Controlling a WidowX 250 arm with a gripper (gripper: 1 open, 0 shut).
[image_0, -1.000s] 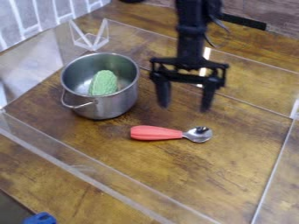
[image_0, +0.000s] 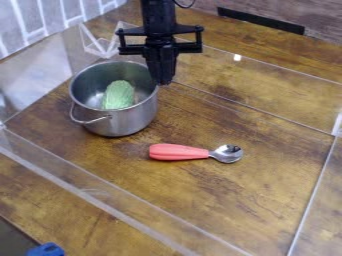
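Note:
A steel pot (image_0: 127, 115) with a wire handle stands on the left of the wooden table, holding a green bumpy object (image_0: 118, 95). A scoop with a red handle (image_0: 181, 152) and a metal head lies in front of it to the right. The black gripper (image_0: 163, 70) is above and behind the pot's right rim, shut, with nothing visible between its fingers.
Clear plastic barriers edge the table at left and right. The table's far right is bare. A blue item (image_0: 44, 249) lies at the bottom left corner.
The arm has swung from the right of the pot toward the back left. The pot and scoop look unmoved.

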